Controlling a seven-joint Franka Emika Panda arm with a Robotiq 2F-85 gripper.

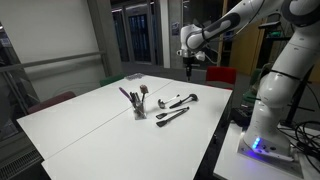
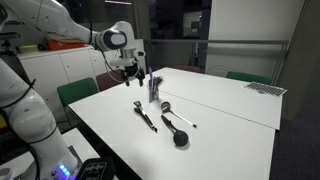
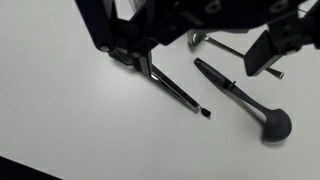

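Note:
High above the white table, my gripper (image 2: pixel 125 84) stands open with nothing between its fingers. Below it in the wrist view, a dark ladle (image 3: pixel 275 126) lies with its handle toward the upper left. Black-and-metal tongs (image 3: pixel 176 90) rest to the left of that ladle, partly covered by a finger. A metal ladle (image 2: pixel 178 114) lies behind the dark one; in the wrist view the gripper hides part of it. Farther back, a holder with several upright utensils (image 1: pixel 139 108) stands on the table.
The white table (image 1: pixel 90 140) is bare to the left and front in exterior view 1. A red chair (image 1: pixel 221 75) and a green chair (image 2: pixel 85 92) stand by its edges. Dark cables (image 1: pixel 305 130) lie beside the arm's base.

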